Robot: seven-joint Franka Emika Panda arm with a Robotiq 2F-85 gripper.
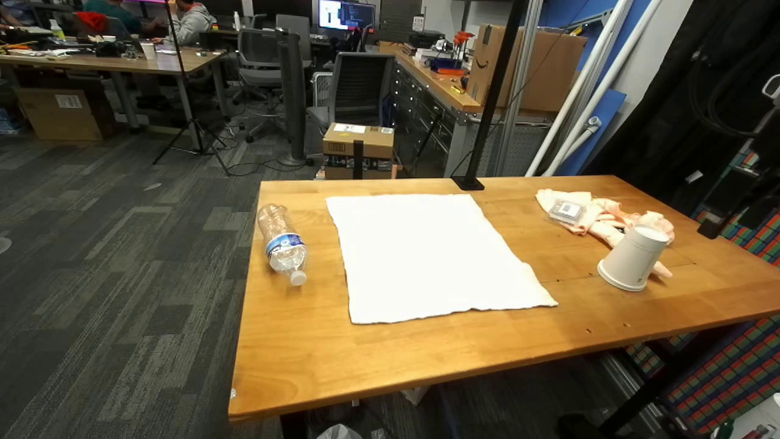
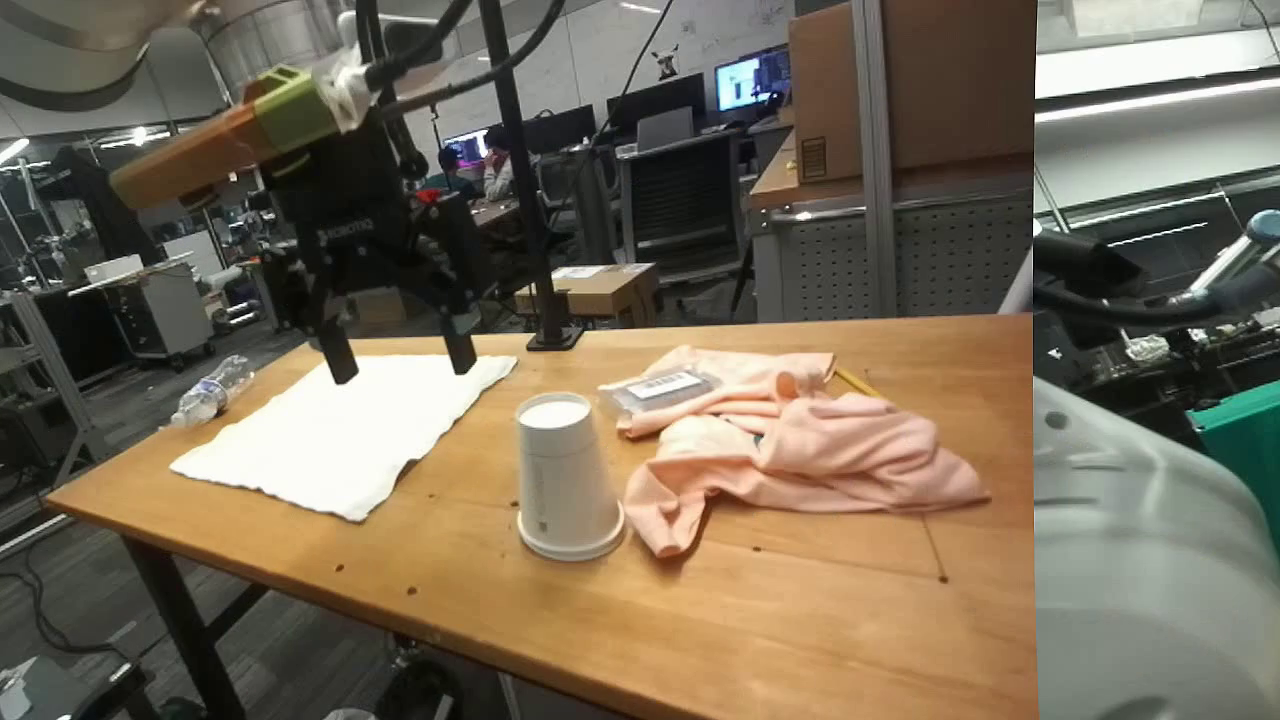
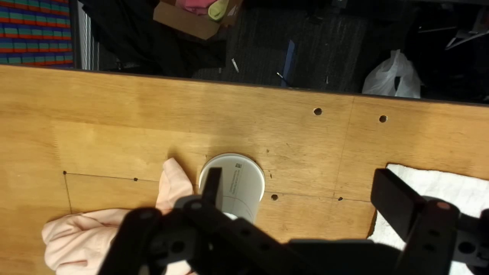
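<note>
My gripper [image 2: 402,366] hangs open above the table, its two black fingers wide apart and nothing between them. In the wrist view one finger [image 3: 211,185] overlaps a white paper cup [image 3: 236,183], and the other finger [image 3: 396,201] overlaps the white cloth's edge. The cup [image 2: 564,480] stands upside down on the wood, clear of the gripper. Beside it lies a crumpled peach cloth [image 2: 816,444] with a small clear packet [image 2: 667,386] on it. The white cloth [image 1: 439,256] is spread flat. A clear plastic bottle [image 1: 283,245] with a blue label lies at the table's left side.
Bare wood of the table [image 1: 314,366] shows along the near edge and between white cloth and cup. A black post [image 1: 479,124] rises at the back edge. A yellow pencil-like stick [image 2: 857,382] pokes out behind the peach cloth.
</note>
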